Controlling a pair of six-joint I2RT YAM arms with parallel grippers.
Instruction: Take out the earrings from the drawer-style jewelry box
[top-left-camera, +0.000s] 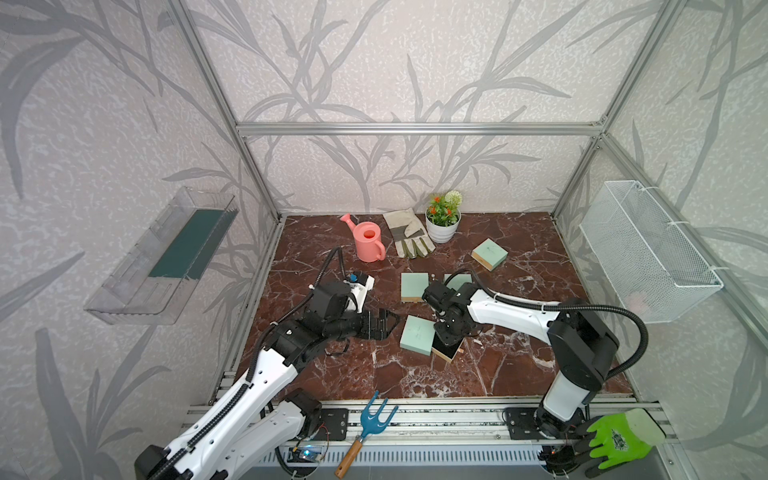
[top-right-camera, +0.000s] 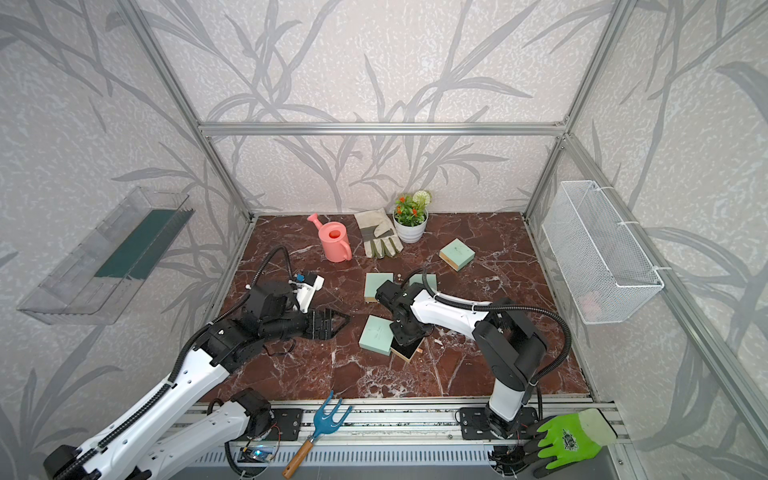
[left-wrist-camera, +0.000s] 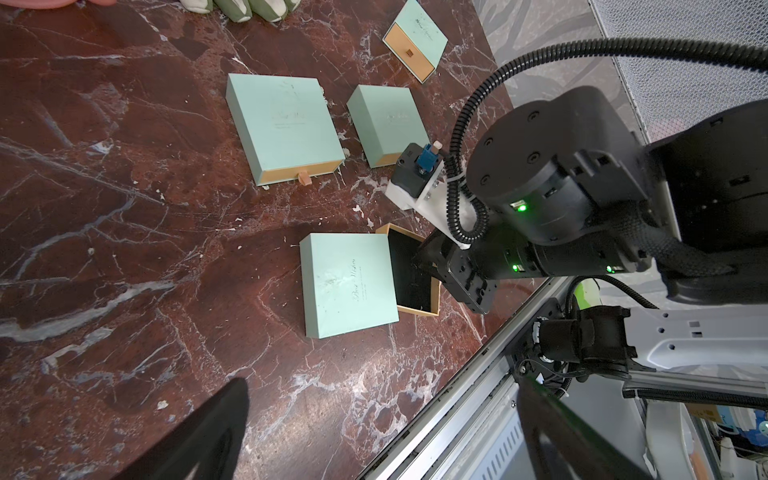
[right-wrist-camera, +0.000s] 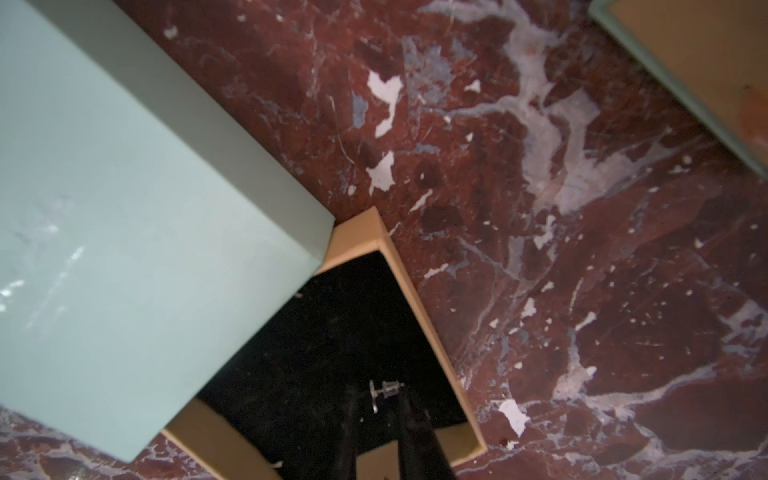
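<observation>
A mint-green jewelry box (left-wrist-camera: 352, 284) sits near the table front, its black-lined drawer (right-wrist-camera: 320, 344) pulled out. On the drawer lining lies a small silver earring (right-wrist-camera: 387, 389). My right gripper reaches into the drawer; its narrow dark fingers (right-wrist-camera: 416, 436) stand apart by a small gap, with the earring at that gap near the tips. Whether they touch the earring, I cannot tell. Off to the left of the box, my left gripper is wide open and empty, its fingers (left-wrist-camera: 204, 436) blurred at the frame's bottom.
Other green boxes, a larger one (left-wrist-camera: 286, 124), a smaller one (left-wrist-camera: 389, 120) and one at the back right (top-left-camera: 489, 253), rest shut. A pink watering can (top-left-camera: 369, 241), gloves (top-left-camera: 409, 233) and a flowerpot (top-left-camera: 441, 229) line the back. The left table area is clear.
</observation>
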